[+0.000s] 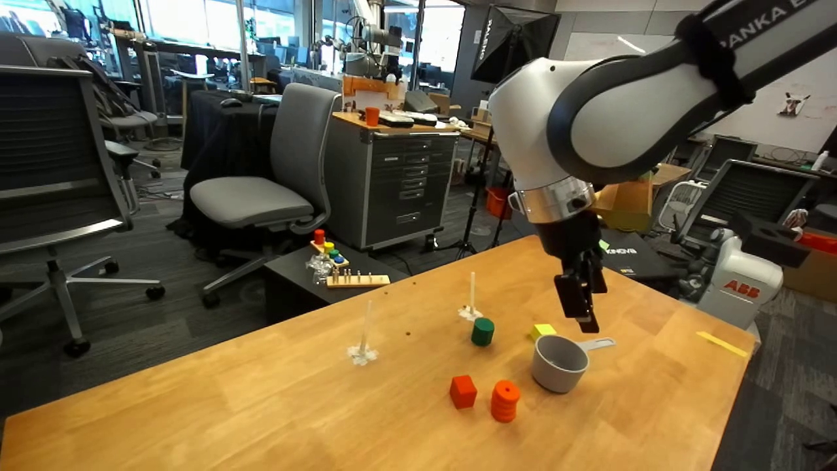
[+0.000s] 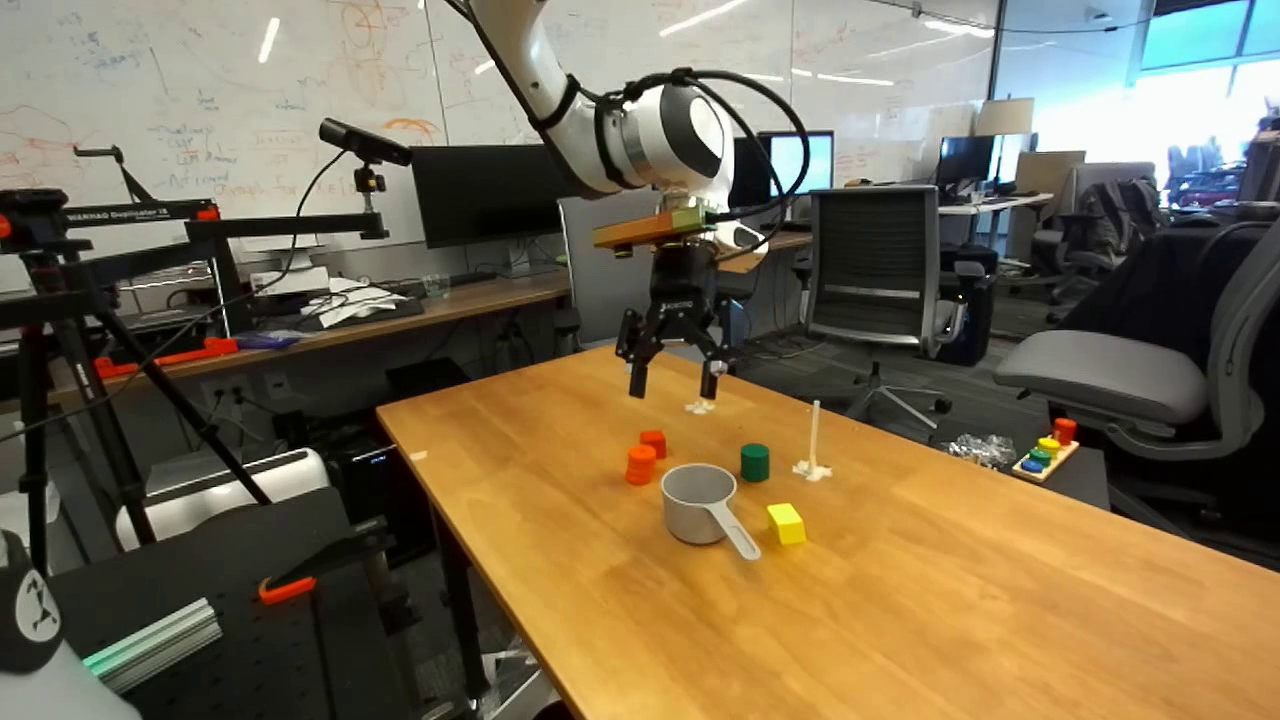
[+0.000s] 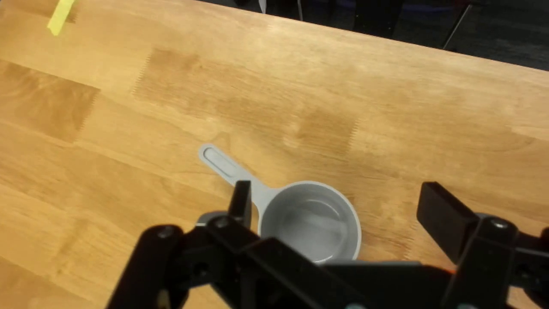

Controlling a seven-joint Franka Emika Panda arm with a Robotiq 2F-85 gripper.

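My gripper (image 2: 674, 386) is open above the table, its two fingers spread with nothing between them. In the wrist view a grey measuring cup (image 3: 309, 221) lies below the fingers, its handle pointing to the upper left; the gripper body covers its lower edge. Beside the cup in exterior view 1 are a yellow block (image 1: 543, 331), a dark green cylinder (image 1: 482, 332), a red cube (image 1: 463, 392) and an orange stack of rings (image 1: 505, 401). All of these rest on the table, apart from the gripper.
Two thin upright pegs stand on the wooden table, one nearer peg (image 1: 365, 337) and one farther peg (image 1: 472, 297). A strip of yellow tape (image 1: 720, 344) marks the table near its edge. The table's left part is bare in exterior view 1.
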